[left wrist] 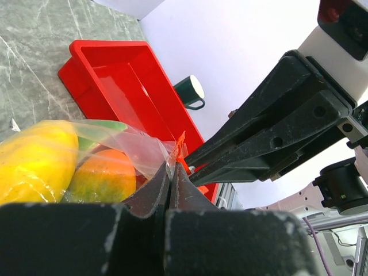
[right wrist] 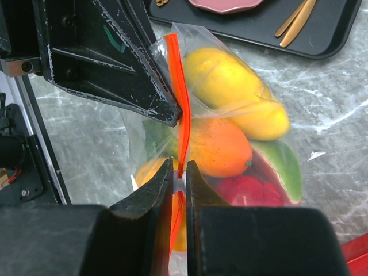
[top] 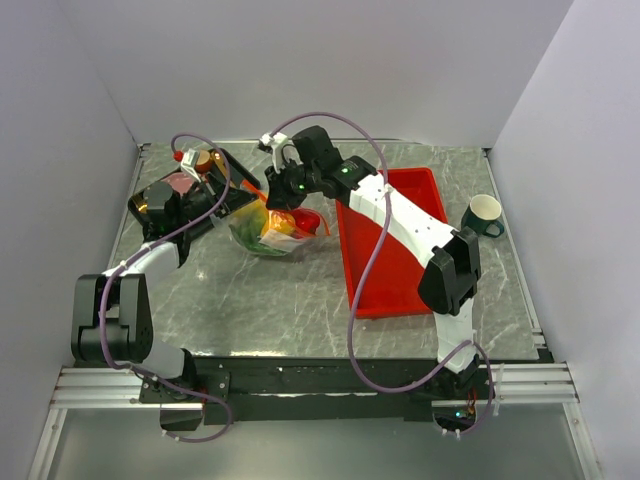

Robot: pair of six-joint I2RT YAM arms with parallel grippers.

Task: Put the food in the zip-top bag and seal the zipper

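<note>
A clear bag [top: 255, 235] lies mid-table, filled with food: a yellow mango [right wrist: 230, 80], an orange one [right wrist: 218, 146], a red piece [right wrist: 250, 192] and a green slice [right wrist: 276, 167]. Its orange zipper [right wrist: 181, 98] runs along the top. My left gripper is shut on the bag's top edge at one end. Beside it, my right gripper sits over the zipper farther along, its fingertips close together round the orange strip.
A red bin [top: 390, 260] stands to the right, a green mug [top: 483, 215] beyond it. A black tray with a pink plate and gold cutlery lies at the back left. The front of the table is clear.
</note>
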